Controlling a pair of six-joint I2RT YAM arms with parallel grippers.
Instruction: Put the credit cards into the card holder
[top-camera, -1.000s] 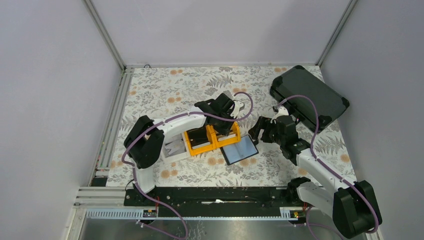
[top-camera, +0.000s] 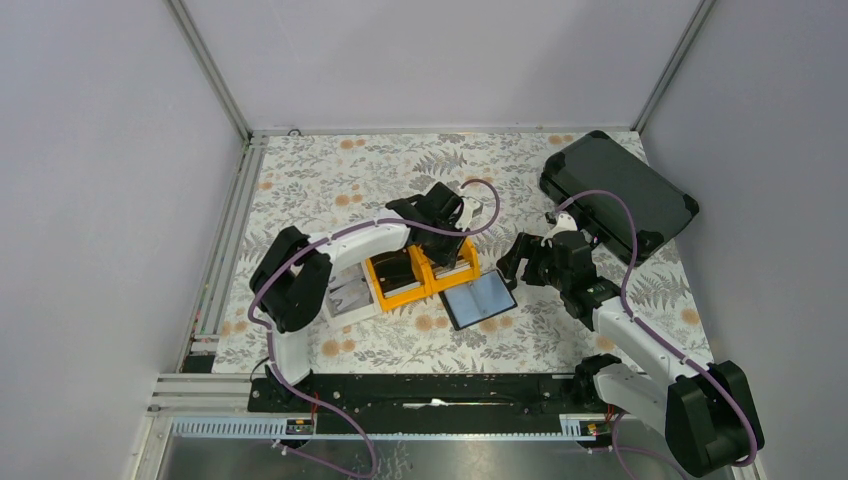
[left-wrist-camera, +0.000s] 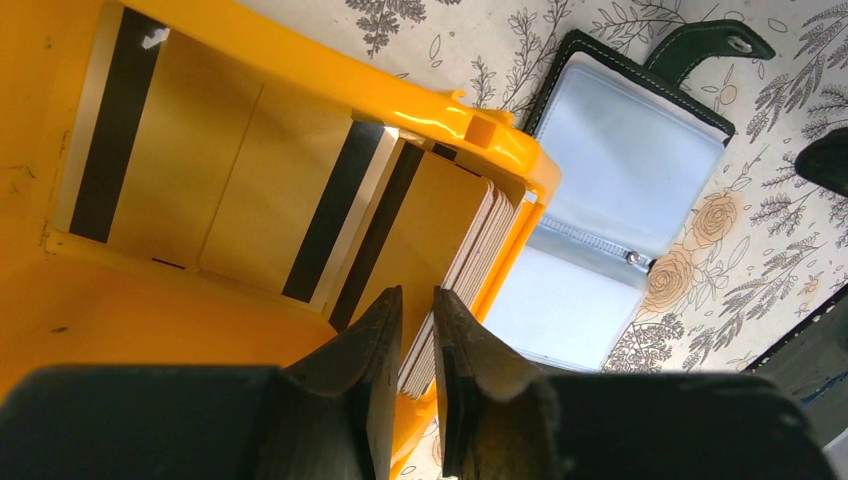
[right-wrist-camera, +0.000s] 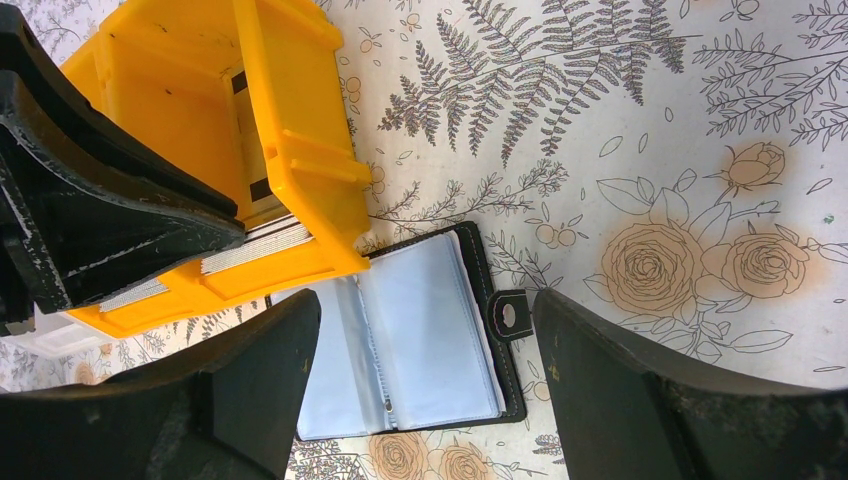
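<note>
A stack of orange-brown credit cards (left-wrist-camera: 428, 225) with black stripes and pale edges leans in the right end of an orange box (left-wrist-camera: 330, 70). Over its near end, inside the box, the left gripper points down with a narrow gap between its fingers. Part of the stack shows in that gap; whether a finger touches it, I cannot tell. To the right of the box, the card holder (right-wrist-camera: 425, 335) lies unfolded, with clear bluish sleeves, a dark border and a snap tab. My right gripper is wide open above the holder, empty.
More striped cards (left-wrist-camera: 215, 150) fill the box's middle. A white tray (top-camera: 352, 297) adjoins the box on the left. At the table's back right lies a dark case (top-camera: 620, 190). The flowered tablecloth (top-camera: 480, 345) is clear in front of the holder.
The right arm, box and card holder look unmoved.
</note>
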